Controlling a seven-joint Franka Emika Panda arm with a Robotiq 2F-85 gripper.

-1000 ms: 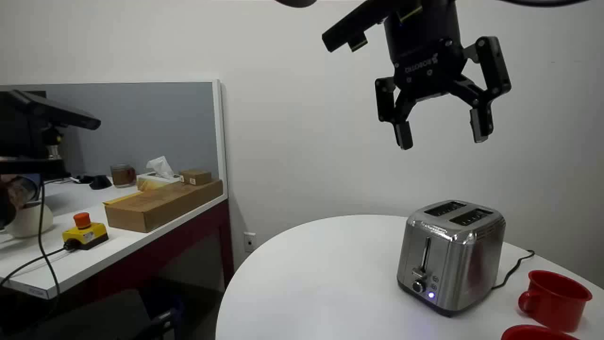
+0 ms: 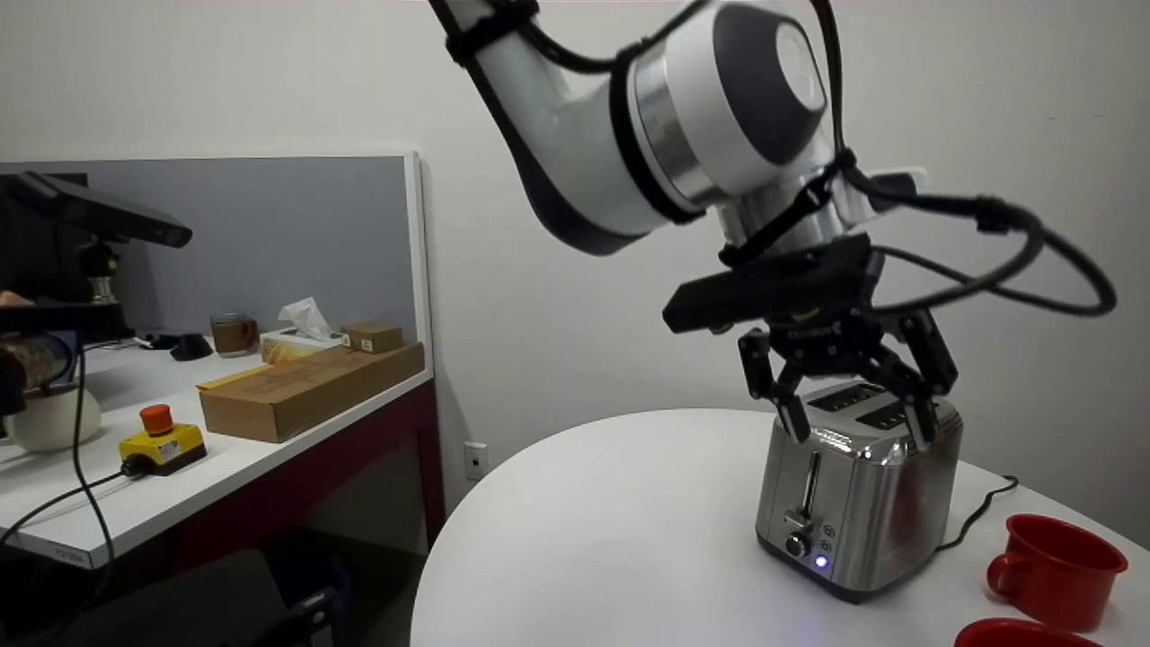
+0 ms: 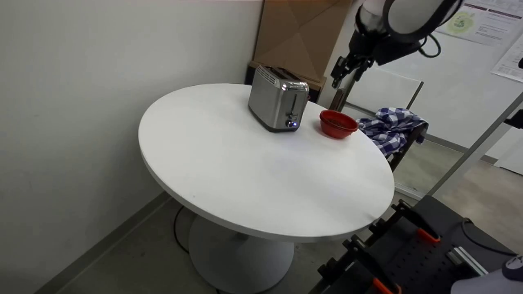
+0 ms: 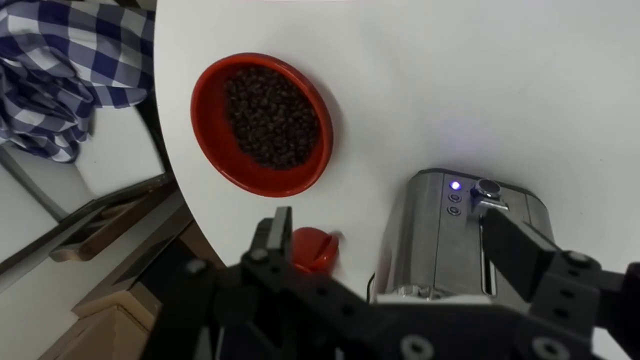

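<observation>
My gripper (image 2: 859,422) is open, its fingers wide apart and nothing between them. In exterior view 1 it appears in front of the upper part of a silver two-slot toaster (image 2: 852,507), whose blue light is lit. Exterior view 2 shows the gripper (image 3: 349,73) raised, to the right of the toaster (image 3: 279,100). A red bowl (image 4: 210,129) partly filled with dark beans lies below in the wrist view. The red mug (image 2: 1062,577) stands to the right of the toaster; in the wrist view my left finger partly covers it.
The round white table (image 3: 235,166) has a broad clear area away from the toaster. A black cord (image 2: 983,507) trails behind the toaster. A blue-and-white checked cloth (image 3: 392,127) hangs on a chair beyond the table's edge.
My gripper has come down a long way in exterior view 1, from well above the toaster to the height of its top, and its tilt has changed. It stays open; the table's objects have not moved.
</observation>
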